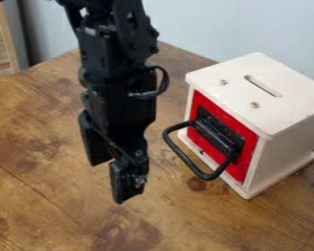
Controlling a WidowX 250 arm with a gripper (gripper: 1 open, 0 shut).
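Note:
My black gripper (pixel 118 167) hangs over the wooden table in the middle-left, pointing down, left of a white wooden box (pixel 267 105) with a red front (pixel 206 98). A black U-shaped handle (pixel 196 170) sticks out from that front toward me, apart from my fingers. Whether the fingers are open or shut is hard to tell from this angle.
The box has a slot and two screws on top and stands near the back right, by a pale wall (pixel 238 29). The table (pixel 55 206) is bare to the left and in front. A wooden panel is at the far left edge.

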